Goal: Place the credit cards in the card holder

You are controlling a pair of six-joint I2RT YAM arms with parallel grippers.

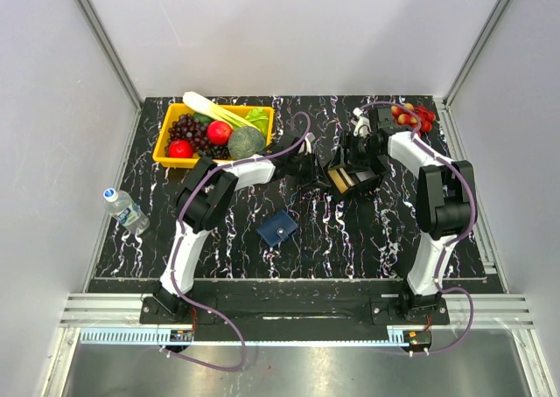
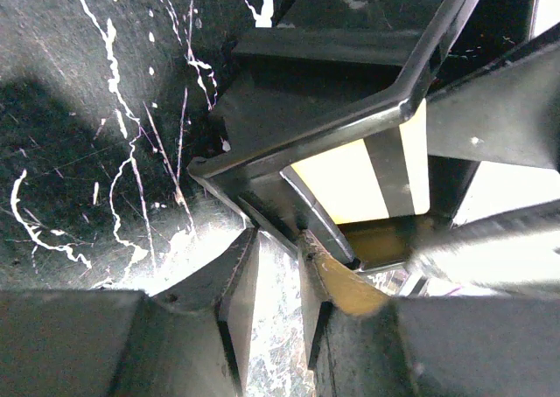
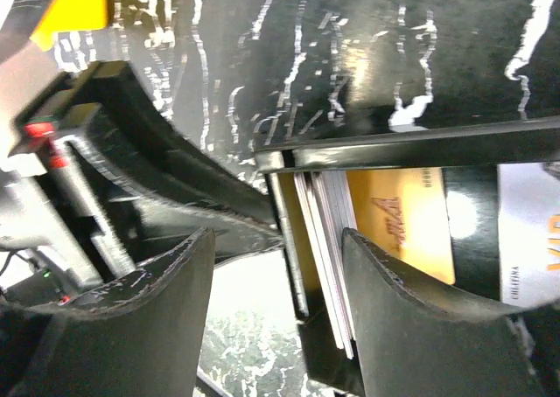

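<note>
A black card holder (image 1: pixel 366 180) holds cards in its slots, seen close up in both wrist views. My left gripper is shut on the holder's lower edge. In the right wrist view, an orange card (image 3: pixel 402 222) and a white card (image 3: pixel 534 222) sit in the holder, with thin silver card edges (image 3: pixel 319 240) along one end. My right gripper is over that end, part open, one finger against the silver edges. A blue pouch (image 1: pixel 276 228) lies on the table below the arms.
A yellow basket of produce (image 1: pixel 162 148) stands at the back left, a water bottle (image 1: pixel 127 212) at the left. Red fruit (image 1: pixel 422 117) sits at the back right. The front middle of the table is mostly clear.
</note>
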